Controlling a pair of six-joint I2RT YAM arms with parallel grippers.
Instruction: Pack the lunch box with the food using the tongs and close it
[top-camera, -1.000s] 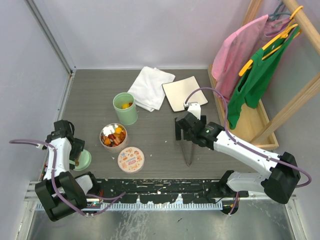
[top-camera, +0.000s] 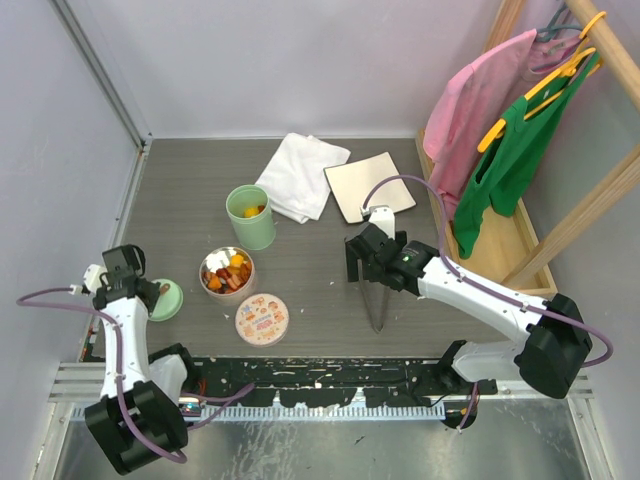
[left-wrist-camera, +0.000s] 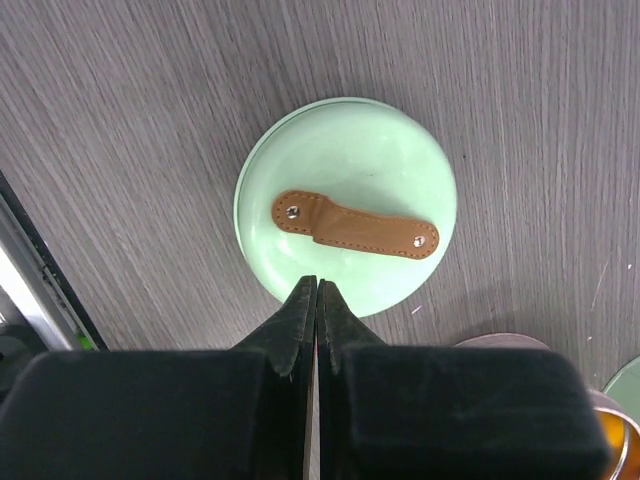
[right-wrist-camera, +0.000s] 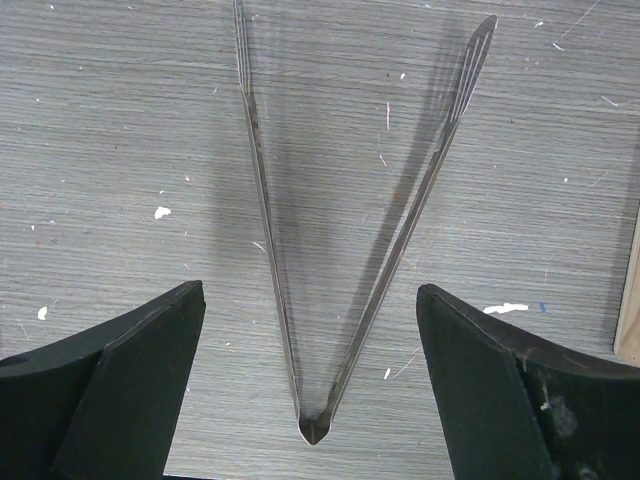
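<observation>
A round pale green lid (left-wrist-camera: 345, 165) with a brown leather strap (left-wrist-camera: 370, 230) lies flat on the table. My left gripper is shut with nothing between its fingers; its tips appear just below the strap, and the strap is outside them. In the top view, the open lunch box (top-camera: 228, 272) holds food, and a round patterned pink lid (top-camera: 262, 319) rests beside it. A green cup (top-camera: 250, 217) with something yellow inside stands behind the box. My right gripper is open above metal tongs (right-wrist-camera: 312, 428), which lie apart from its fingers.
A folded white towel (top-camera: 302, 175) and a cream board (top-camera: 368, 187) lie at the back. On the right stands a wooden rack (top-camera: 485, 255) with hanging clothes. The left wall is close to my left arm. Bare table (top-camera: 190, 185) stretches across the back left.
The left gripper has gone from open to shut. The right arm shifted slightly left earlier.
</observation>
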